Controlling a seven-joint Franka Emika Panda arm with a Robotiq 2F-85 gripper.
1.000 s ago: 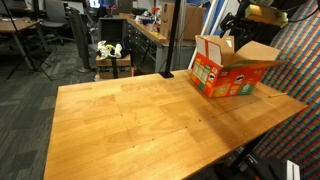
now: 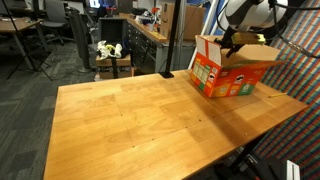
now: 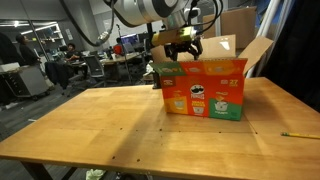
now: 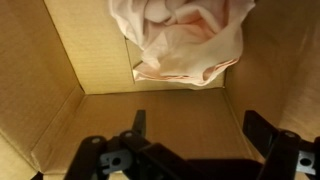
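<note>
A large open cardboard box (image 2: 223,79), printed red, orange and green, stands on the wooden table with its flaps spread. In exterior view 2 its printed side (image 3: 205,90) faces the camera. Over the box's opening hangs my gripper (image 2: 232,46), pointing down. Looking into the box, the wrist view has a crumpled pale pink cloth (image 4: 185,38) on the cardboard floor. The gripper is open, fingers wide apart, and nothing lies between them. The cloth sits beyond the fingertips, apart from them.
Most of the wooden table (image 2: 130,120) is bare. A thin yellow pencil-like stick (image 3: 300,135) lies to the box's right in exterior view 2. Cardboard walls (image 4: 60,125) surround the gripper's view, and raised flaps (image 3: 255,52) stand around the opening.
The arm has moved left in exterior view 1 and come lower over the box's opening. The box has stayed in place.
</note>
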